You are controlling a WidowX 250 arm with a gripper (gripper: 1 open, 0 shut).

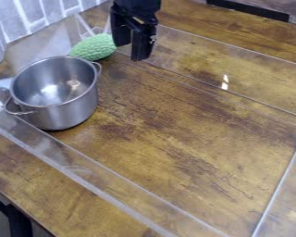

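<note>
A steel pot [55,102] with two side handles stands at the left of the table. Behind it lies a green bumpy oblong object [92,47], perhaps a toy vegetable. My black gripper [141,48] hangs at the top middle, right beside the green object and slightly to its right. Whether its fingers are open or shut is unclear at this size.
The wooden table [200,139] is bare across the middle and right, crossed by clear plastic edges. A crumpled light material lines the back left corner.
</note>
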